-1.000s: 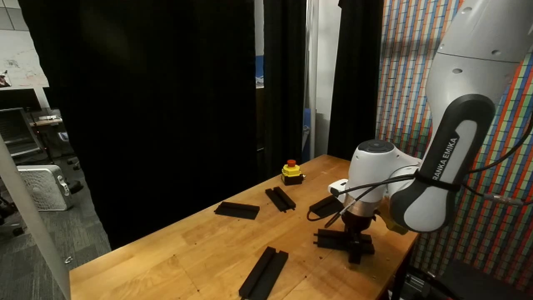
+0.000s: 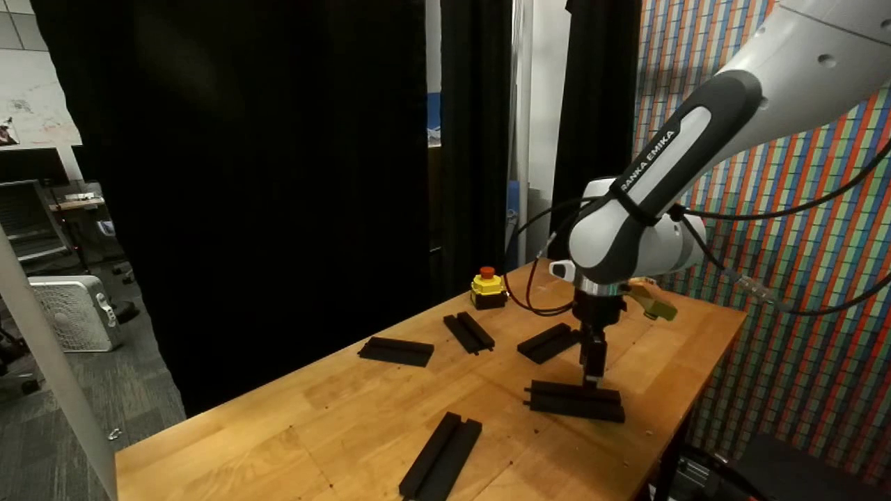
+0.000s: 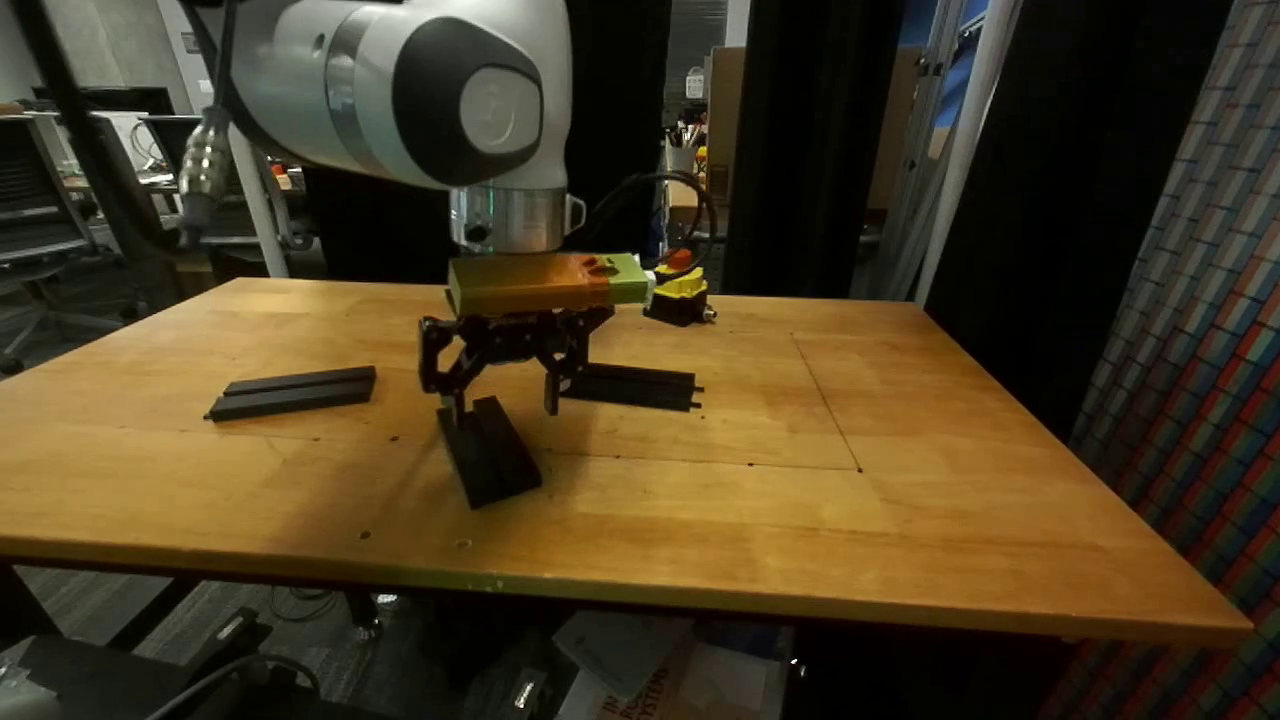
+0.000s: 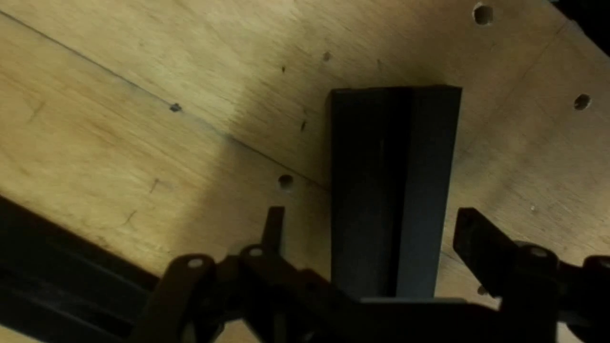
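Note:
A black grooved block [image 2: 576, 402] lies flat on the table near its right-hand end. My gripper [image 3: 505, 406] is above it with open fingers and nothing held. In the wrist view the same block [image 4: 366, 188] runs lengthwise between the two spread fingers, with bare wood showing on both sides of it. The block's near end is hidden by the gripper body. In exterior view 1 the gripper [image 2: 594, 367] is seen edge-on, its tip overlapping the block's far edge.
Several similar black blocks lie scattered about: one at the front [image 2: 440, 458], one at the back left [image 2: 397, 351], one in the back middle [image 2: 469, 332], one behind the gripper [image 2: 548, 343]. A yellow emergency-stop box [image 2: 488, 289] stands at the rear edge. In exterior view 2, the table's right side is clear.
The arm has lifted and the gripper now sits higher and farther back over the block, where before it was down at it. The blocks have not visibly moved.

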